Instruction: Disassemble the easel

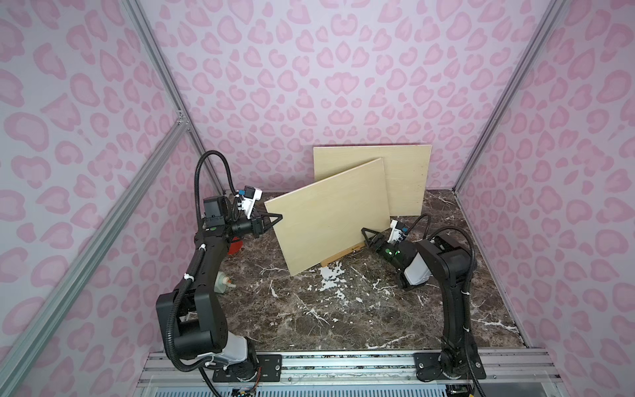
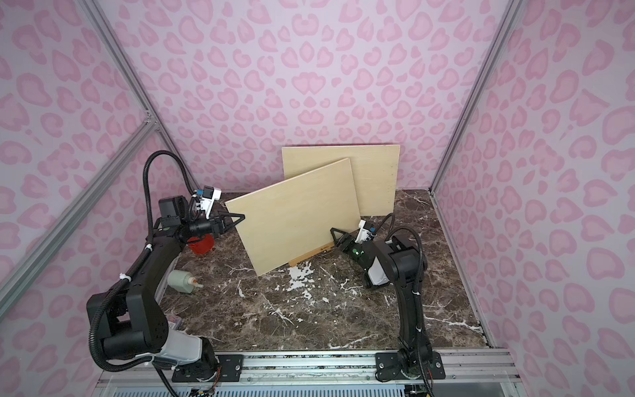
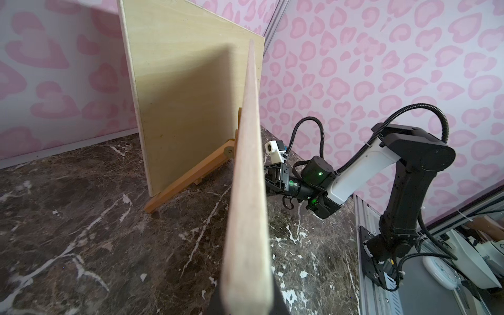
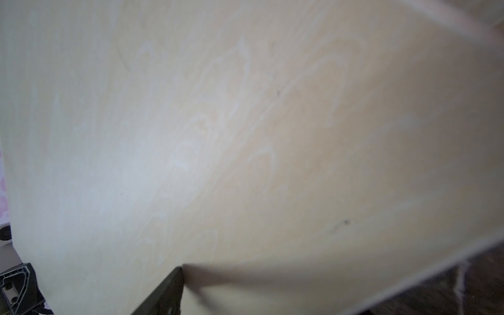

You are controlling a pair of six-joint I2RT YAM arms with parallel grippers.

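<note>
A pale wooden board (image 1: 330,211) is held tilted, its left edge in my left gripper (image 1: 277,217), which is shut on it. From the left wrist view the same board (image 3: 245,199) appears edge-on. My right gripper (image 1: 365,234) is at the board's lower right; one dark finger (image 4: 167,294) lies in front of the face, and its fingers look part open. A second board (image 1: 406,175) stands upright behind. Orange-brown wooden bars (image 3: 191,176) rest at that rear board's foot. A wooden strip (image 1: 342,254) shows under the front board; much of the easel is hidden.
White flakes (image 1: 332,278) are scattered on the dark marbled table (image 1: 291,317). Near my left arm are a red container (image 2: 201,244) and a pale green bottle (image 2: 180,281). The front middle of the table is otherwise clear.
</note>
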